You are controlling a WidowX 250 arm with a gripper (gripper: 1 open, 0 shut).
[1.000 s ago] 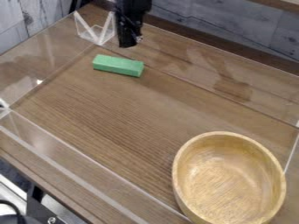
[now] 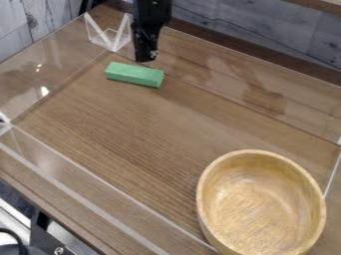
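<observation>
A green rectangular block (image 2: 135, 75) lies flat on the wooden table toward the upper left. Above it, at the top of the camera view, is my dark gripper (image 2: 146, 52), pointing down near the block's far side; whether its fingers are open or shut is too small to tell. A large round tan bowl (image 2: 261, 169) sits at the front right.
Clear plastic pieces stand at the upper left (image 2: 110, 32) and at the left edge. A grey wall (image 2: 266, 30) runs along the back. The middle and back right of the tabletop are bare.
My gripper has moved slightly downward in the view, toward the green block. The block and bowl have not moved.
</observation>
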